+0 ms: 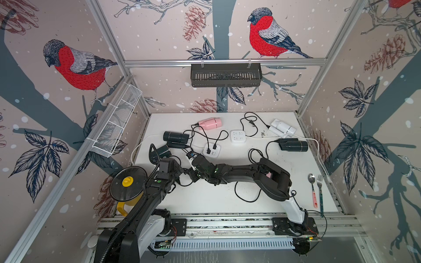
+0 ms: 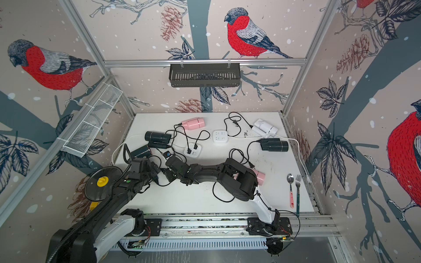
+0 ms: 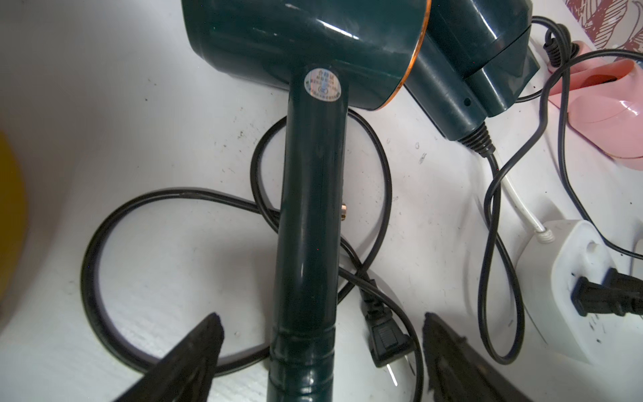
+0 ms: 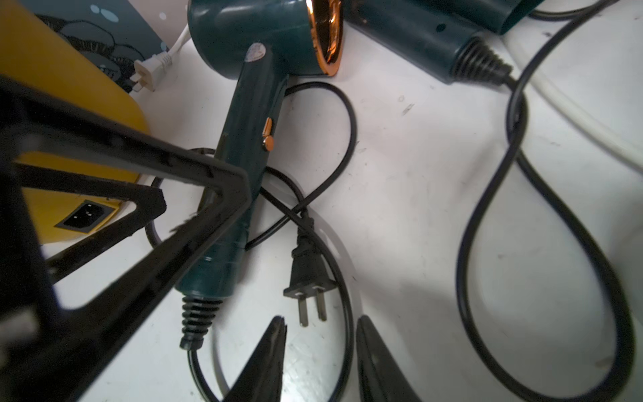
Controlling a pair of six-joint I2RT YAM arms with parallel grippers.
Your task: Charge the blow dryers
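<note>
A dark green blow dryer lies at the left, with its black two-pin plug beside the handle. My left gripper stands open over that handle, fingers either side of it. My right gripper points at the plug from the table's middle, fingertips a little apart just short of the prongs; whether anything is between them is unclear. A white power strip holds two black plugs. Other dryers lie behind: dark green, pink, white and dark green at right.
A second white strip sits at the back middle. A yellow pot with glass lid stands at the left edge. A spoon and fork lie at the right. Loose cords cross much of the table.
</note>
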